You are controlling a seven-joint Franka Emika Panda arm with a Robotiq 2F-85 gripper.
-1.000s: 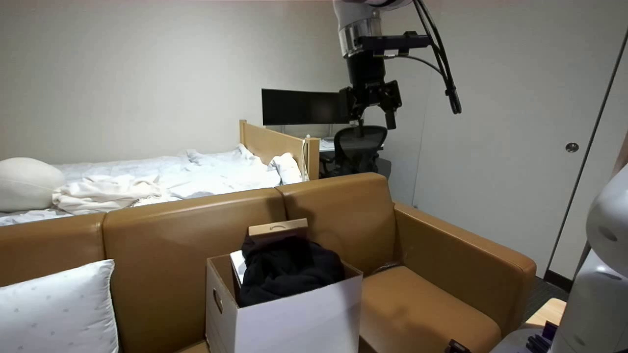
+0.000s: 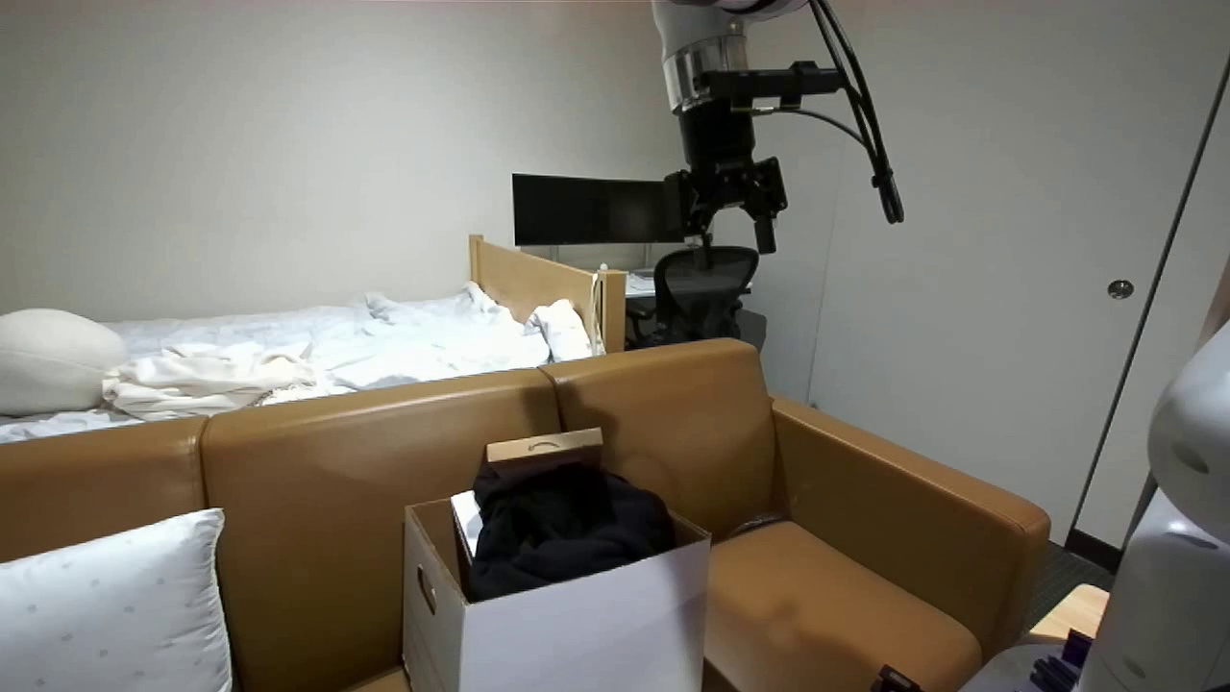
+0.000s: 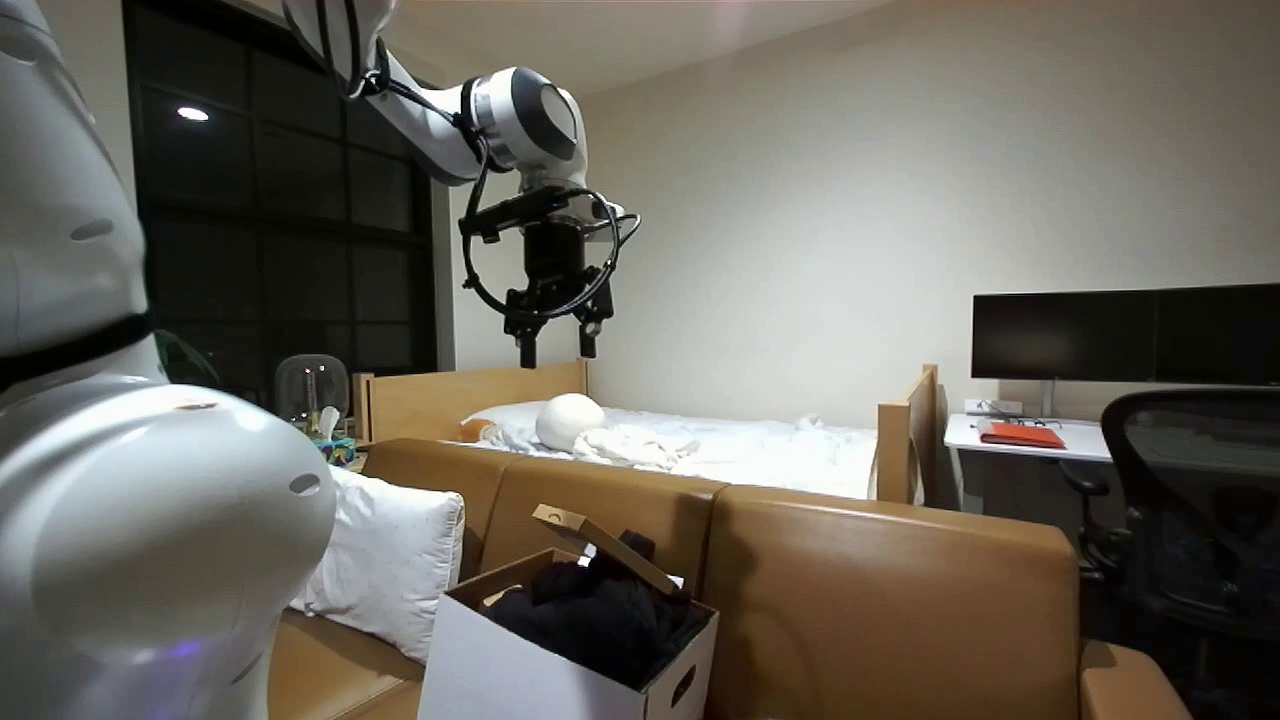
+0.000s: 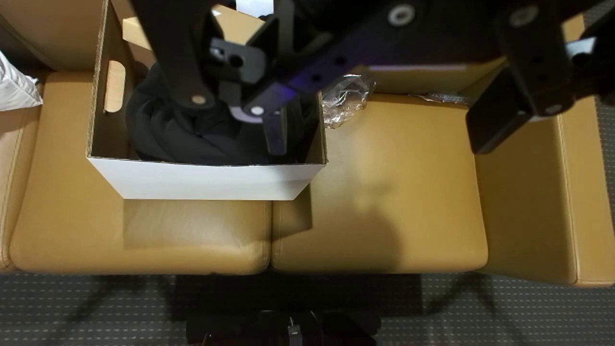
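Observation:
High above the sofa hangs my gripper (image 2: 734, 249), its two fingers spread wide and the gap between them empty; in the second exterior view the gripper (image 3: 557, 358) points straight down. Below it, a white cardboard box (image 2: 588, 629) stands on the sofa seat, open at the top. A bunched black cloth (image 2: 565, 525) fills the box, with a tan cardboard piece (image 3: 603, 547) sticking up at its back. From the wrist, the black cloth (image 4: 190, 135) lies partly hidden behind my near finger (image 4: 275, 132).
The brown leather sofa (image 4: 403, 167) has a clear seat right of the box, apart from clear plastic wrapping (image 4: 347, 98) near the backrest. A white pillow (image 2: 115, 605) leans at left. Behind the sofa are a bed (image 3: 768, 438) and office chair (image 3: 1200, 504).

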